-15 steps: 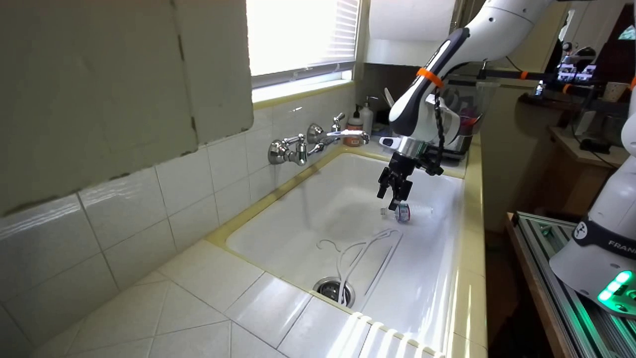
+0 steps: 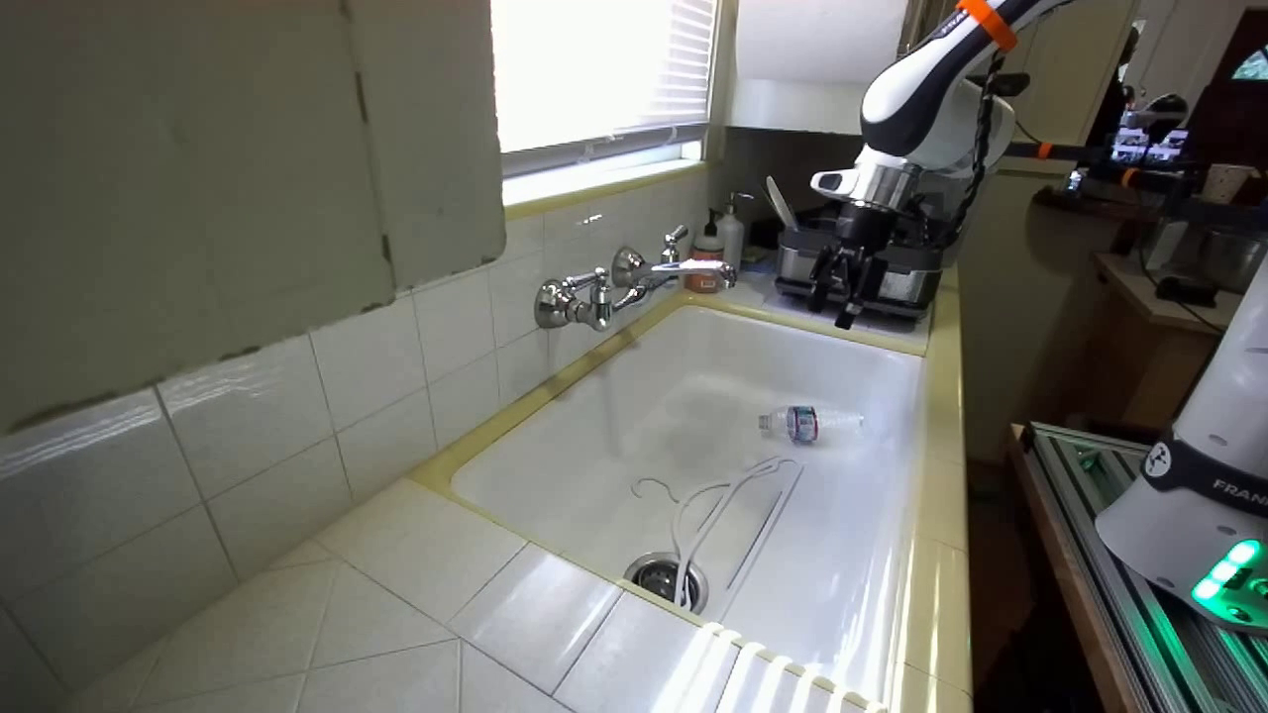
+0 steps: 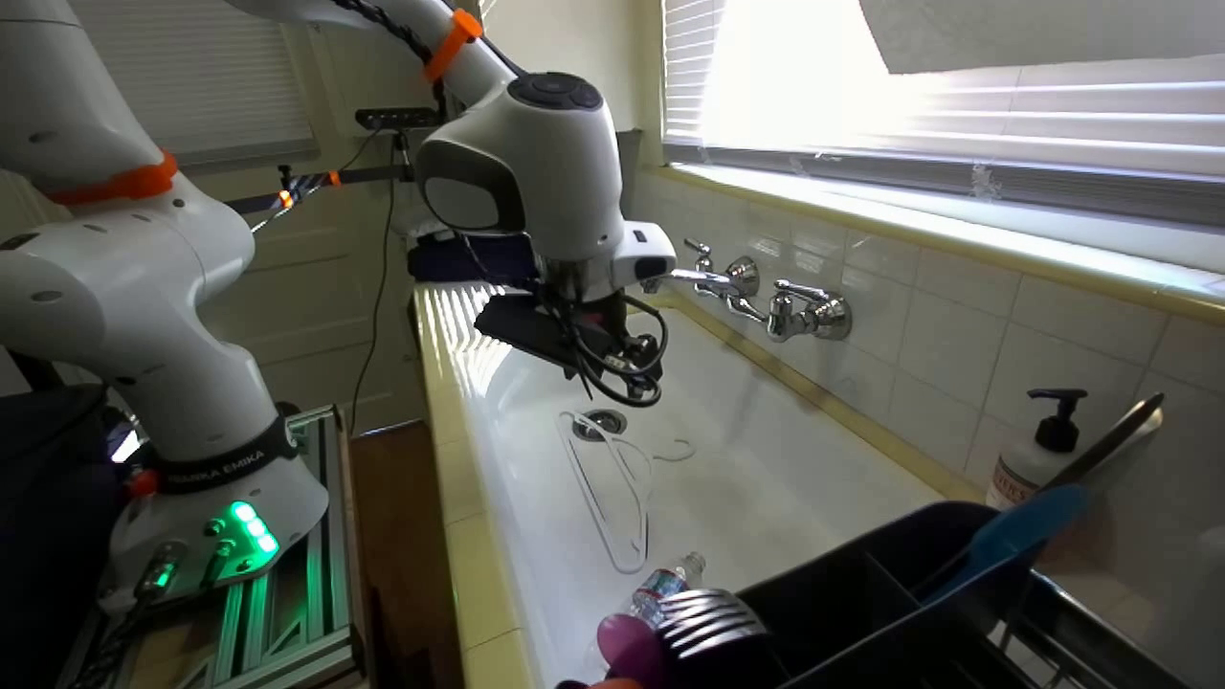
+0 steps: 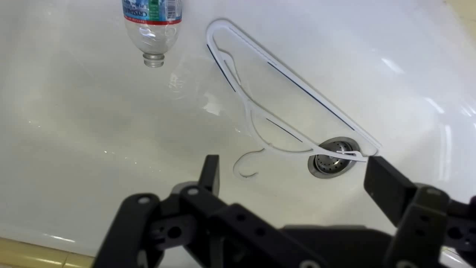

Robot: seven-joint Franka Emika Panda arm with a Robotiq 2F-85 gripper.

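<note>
My gripper is open over the sink, its two black fingers wide apart with nothing between them. In exterior view 1 the gripper [image 2: 846, 307] hangs well above the far end of the sink. A clear plastic bottle [image 2: 803, 423] with a blue and red label lies on its side in the basin; the wrist view shows the bottle [image 4: 153, 31] at the top, partly cut off. A white hanger [image 4: 285, 129] lies flat on the sink floor, one end across the drain [image 4: 332, 158], its hook pointing toward the gripper side of the wrist view.
The white sink [image 2: 648, 416] is otherwise bare. Chrome taps [image 2: 582, 297] stick out from the tiled wall. A black dish rack [image 3: 873, 597] with utensils and a soap bottle [image 3: 1039, 448] stand at one end. Clear tiled counter [image 2: 392, 594] borders the other end.
My arm has risen and moved to the right in exterior view 1, away from the bottle. Bottle and hanger lie where they were.
</note>
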